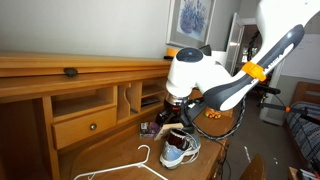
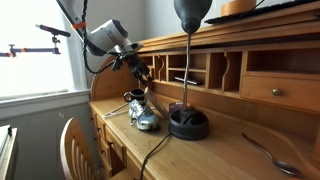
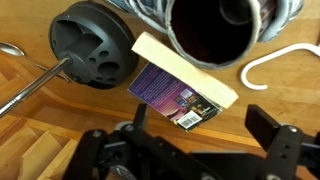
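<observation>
My gripper stands open in the wrist view, its two dark fingers wide apart with nothing between them. Just beyond the fingertips lies a book [image 3: 178, 95], its dark printed cover upward and its pale page edge toward the mug. Beside that edge is a dark mug [image 3: 212, 28], seen into its mouth; exterior view 2 shows the mug [image 2: 134, 95] next to a grey-white shoe [image 2: 145, 117]. From exterior view 1, my gripper [image 1: 180, 108] hangs above the desk near the book [image 1: 150, 129] and shoe [image 1: 175, 154].
A lamp's round black base [image 3: 92, 45] stands close to the book. A white hanger [image 1: 112, 168] lies on the open part of the desktop. The shelf unit [image 1: 85, 103] rises along the back, and a spoon [image 2: 272, 157] rests toward one end.
</observation>
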